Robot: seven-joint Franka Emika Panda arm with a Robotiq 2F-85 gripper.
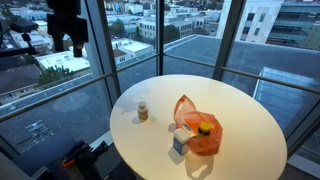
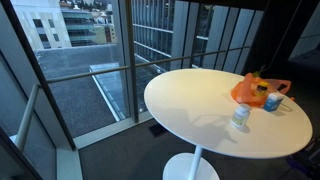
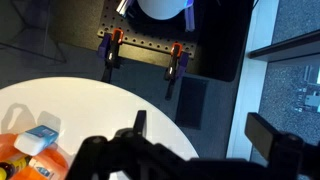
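An orange plastic bag [image 1: 184, 108] lies crumpled on the white round table [image 1: 240, 105], with a yellow-capped jar [image 1: 205, 129] on it. Beside the bag, a small white-and-blue box [image 1: 181, 141] stands near the table's front. Apart from them, a small pill bottle [image 1: 143, 112] is upright toward the left; exterior view 2 shows this white bottle [image 2: 240, 113] near the table edge. In the wrist view my gripper looks open, its dark fingers spread and nothing seen between them. The box [image 3: 37, 138] and bag lie at that view's left edge.
Dark parts of my arm [image 1: 68, 22] hang at the upper left, off the table. Windows surround the table, and a railing [image 2: 28, 118] runs along one side. Much of the tabletop's far half is bare.
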